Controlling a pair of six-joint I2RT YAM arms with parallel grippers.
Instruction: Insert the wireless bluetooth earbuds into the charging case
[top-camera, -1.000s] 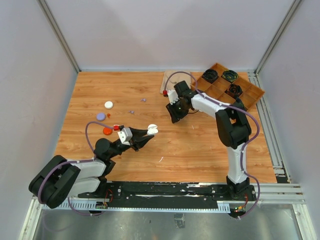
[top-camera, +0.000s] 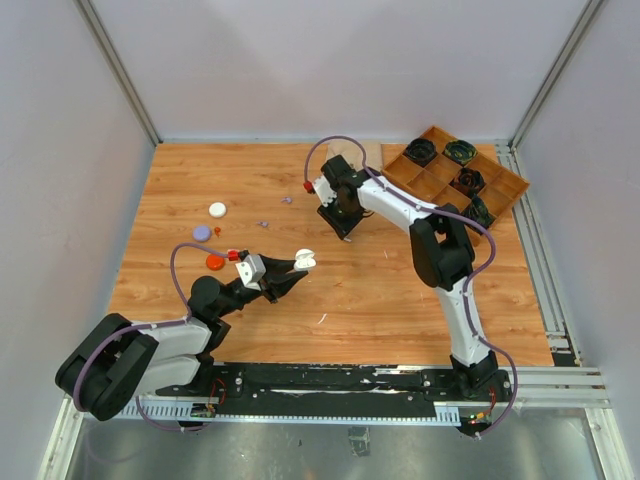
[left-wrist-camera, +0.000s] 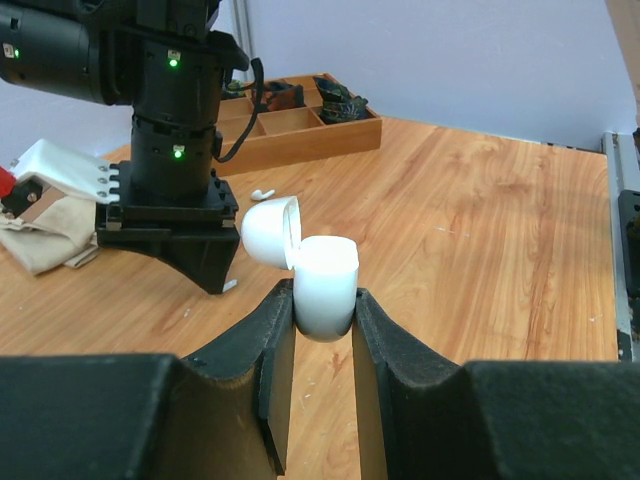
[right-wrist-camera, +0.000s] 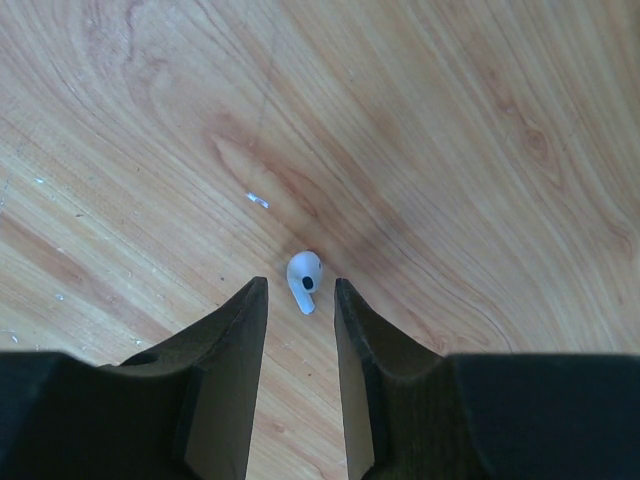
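The white charging case, lid raised, is held in my left gripper, shut on its body. In the top view my right gripper is low over the table's upper middle; in its wrist view a white earbud lies on the wood, seen in the gap between the fingertips, which stand slightly apart. In the left wrist view another small white piece lies on the table behind the right arm.
A wooden compartment tray with dark coiled items is at the back right, beside a beige cloth. Small coloured discs lie at the left. The middle and right front of the table are clear.
My right gripper has moved to the left across the table, uncovering a small white piece near it. My left gripper with the case has stayed still.
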